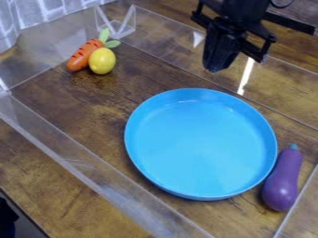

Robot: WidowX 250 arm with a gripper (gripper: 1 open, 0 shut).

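Observation:
The black gripper point(226, 51) hangs over the back right of the wooden table, above and behind a large blue plate point(199, 139); whether its fingers are apart or closed is hard to make out. A toy carrot point(81, 58) and a yellow lemon point(103, 61) lie at the back left. A purple eggplant point(282, 186) lies to the right of the plate.
Clear plastic walls border the table along the left and right edges. Bare wood point(74, 112) shows left of the plate and in the middle behind it.

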